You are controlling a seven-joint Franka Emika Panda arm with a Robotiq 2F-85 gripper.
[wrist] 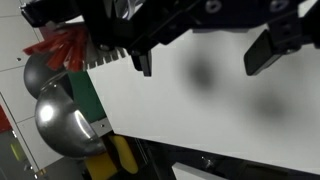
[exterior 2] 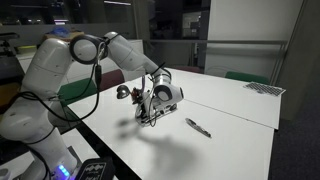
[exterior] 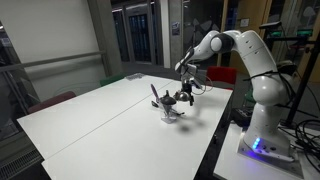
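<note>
In the wrist view my gripper is open, and its two dark fingers stand wide apart with only white tabletop beyond the gap. Off to the left of the fingers are a shiny metal ladle bowl (wrist: 66, 125), red bristles (wrist: 62, 47) and a yellow utensil part (wrist: 125, 153). From the first exterior view, the gripper (exterior: 187, 93) hangs over the table close to a cluster of upright utensils (exterior: 166, 103). The arm partly hides that cluster in the second exterior view, where a dark round ladle (exterior 2: 123, 92) stands out.
A long slim utensil (exterior 2: 198, 128) lies alone on the white table (exterior 2: 235, 130). Much of the tabletop (exterior: 90, 125) is bare. Chairs, among them a red one (exterior: 222, 75), stand around its edges.
</note>
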